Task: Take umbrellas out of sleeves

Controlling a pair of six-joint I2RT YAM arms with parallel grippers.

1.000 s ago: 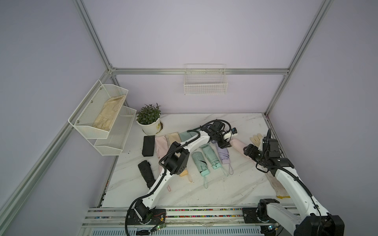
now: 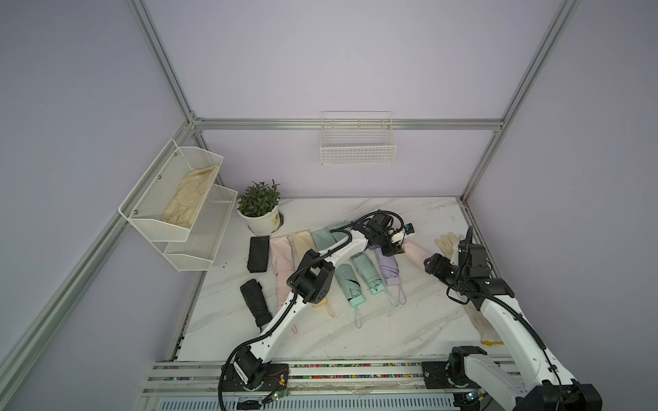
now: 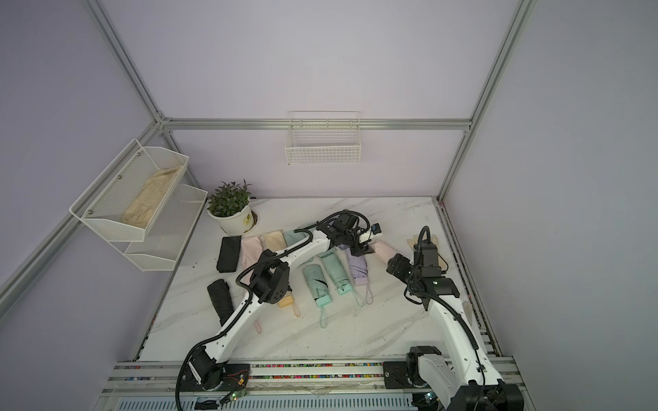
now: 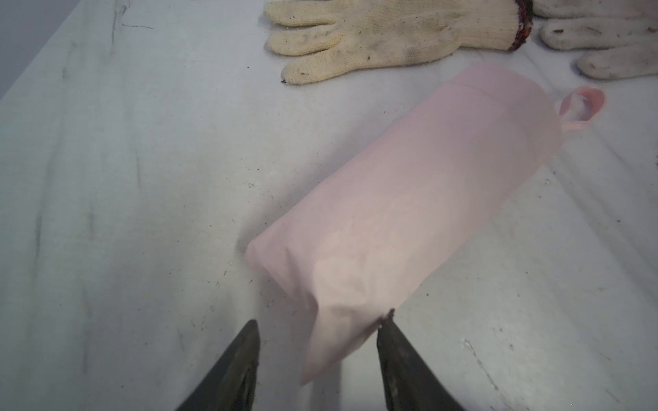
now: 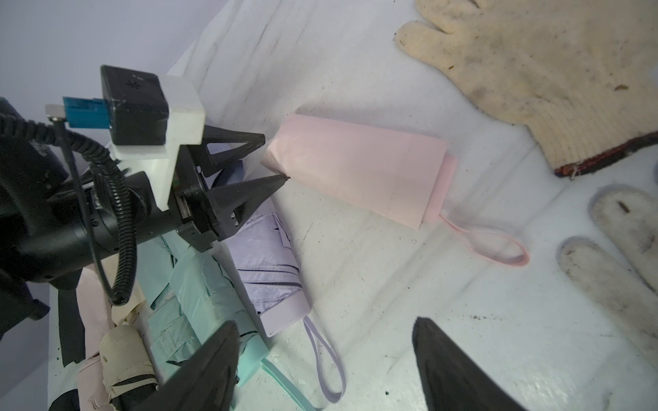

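Note:
A pink umbrella in its sleeve (image 5: 363, 167) lies flat near the right side of the table, its pink strap (image 5: 503, 246) looping out at the end away from my left gripper. At the other end, my left gripper holds its fingers apart, with the sleeve's pinched corner (image 4: 336, 342) reaching in between them; whether a finger touches it is unclear. My right gripper is open over bare table, just short of the pink sleeve. Bare purple (image 5: 264, 257) and green umbrellas (image 5: 216, 301) lie side by side to the left.
Cotton gloves (image 5: 562, 75) lie at the right edge. On the left are a black umbrella (image 2: 255, 301), a flat black sleeve (image 2: 258, 254) and a potted plant (image 2: 260, 209). White racks (image 2: 171, 198) hang on the left wall. The front middle of the table is clear.
Both arms have shifted only slightly; the left forearm stands a little further right. The pink sleeve's place looks nearly the same.

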